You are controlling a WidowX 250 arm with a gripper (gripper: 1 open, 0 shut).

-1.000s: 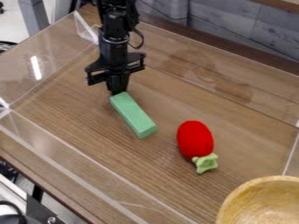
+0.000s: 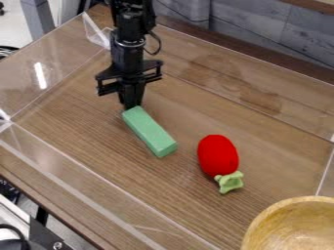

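Observation:
My gripper (image 2: 128, 98) is low over the table, its fingers just beyond the upper-left end of a green block (image 2: 148, 131), which lies at a slant on the wooden table (image 2: 72, 176). I see nothing clearly between the small dark fingers, which look shut; whether they touch the block is unclear. A red object (image 2: 217, 153) with a pale green top (image 2: 228, 181) lies to the lower right of the block.
A yellow bowl (image 2: 287, 225) sits at the bottom right corner. The table is clear on the left and at the upper right. Dark areas lie beyond its top and lower-left edges.
The green block and my gripper have shifted very slightly, the arm looking a little different in pose. The other objects look unmoved.

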